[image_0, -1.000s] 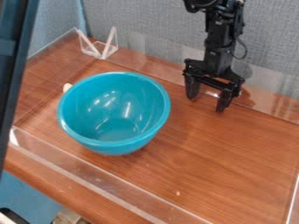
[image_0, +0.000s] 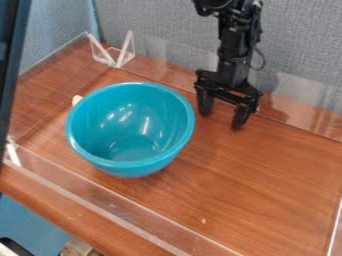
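A large turquoise bowl (image_0: 130, 135) sits on the wooden table, left of centre. Behind it and to the right, the black gripper (image_0: 221, 112) hangs low over the table, its fingers spread apart, with no object visible between them. A small white item (image_0: 78, 100) peeks out at the bowl's back left edge, mostly hidden.
A clear bracket (image_0: 111, 54) stands in the back left corner. Clear panels edge the table (image_0: 254, 200), with a grey wall behind. The right and front right of the tabletop are clear. A dark post runs up the left edge.
The gripper has moved left and slightly toward the camera, closer to the bowl. The bowl has stayed in place.
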